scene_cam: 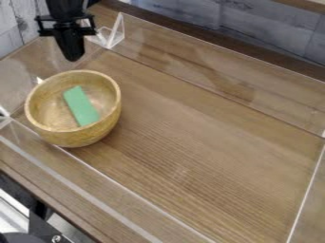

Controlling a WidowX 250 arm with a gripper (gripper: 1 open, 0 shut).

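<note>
A wooden bowl (102,124) sits at the left of the table, holding a flat green block (80,105). Above and behind the bowl, near the top left, my dark gripper (72,55) hangs apart from it, shut, with nothing visible between its fingers.
The wooden table (210,142) is clear across the middle and right. A grey wall (241,33) runs along the back. Clear plastic pieces stand behind and beside the gripper, and the table's edge runs along the lower left.
</note>
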